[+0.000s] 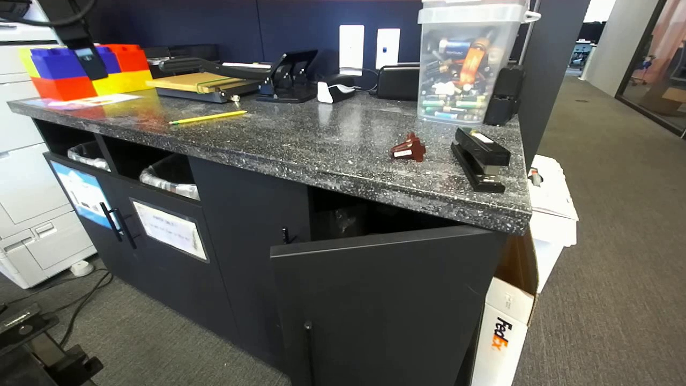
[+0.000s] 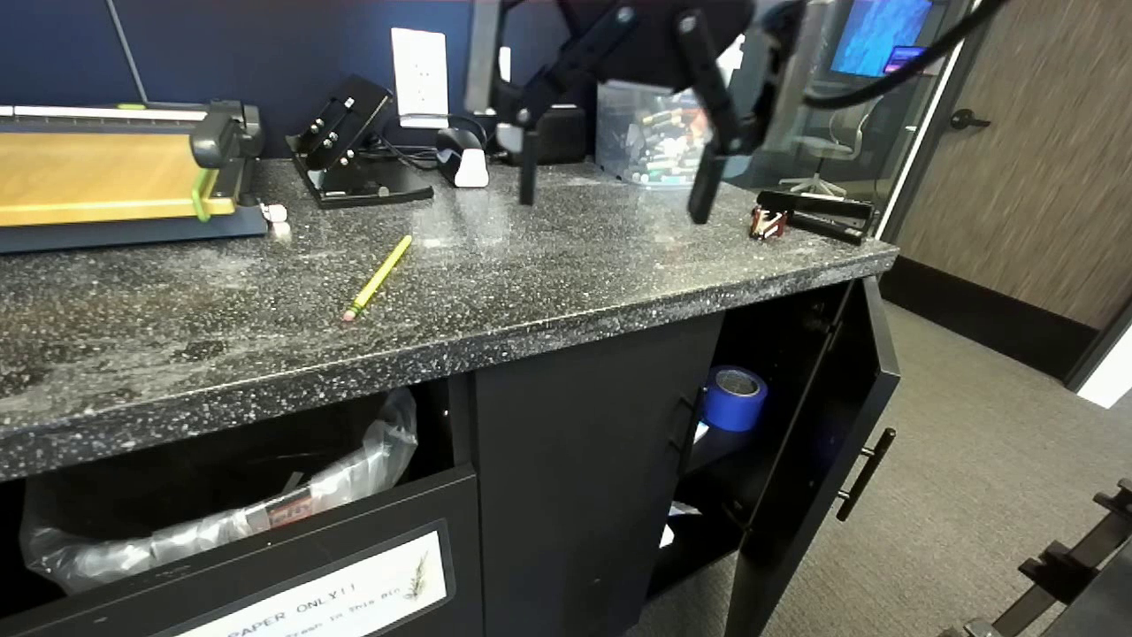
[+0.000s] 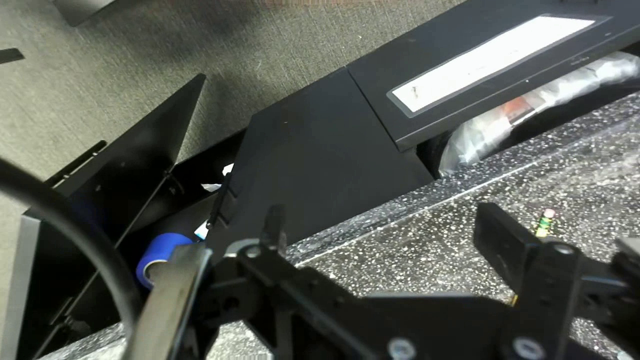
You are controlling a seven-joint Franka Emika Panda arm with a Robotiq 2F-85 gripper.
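Observation:
My gripper (image 2: 610,202) stands open above the counter (image 2: 637,276) in exterior view 2, its fingers wide apart and nothing between them. In the wrist view the gripper spans the counter's front edge, clear of every object. A yellow pencil (image 2: 378,278) lies on the counter to the gripper's left in exterior view 2; its eraser end shows beside one finger in the wrist view. The red-brown staple remover (image 1: 409,148) and black stapler (image 1: 480,158) rest near the right end. Below, a cabinet door (image 2: 822,435) hangs open, with a blue tape roll (image 2: 733,398) on the shelf inside.
A paper cutter (image 2: 117,170), a black stand (image 2: 345,149) and a clear bin of batteries line the back. Toy blocks (image 1: 64,78) stand at the far left. The middle of the counter is clear. The open door juts over the floor.

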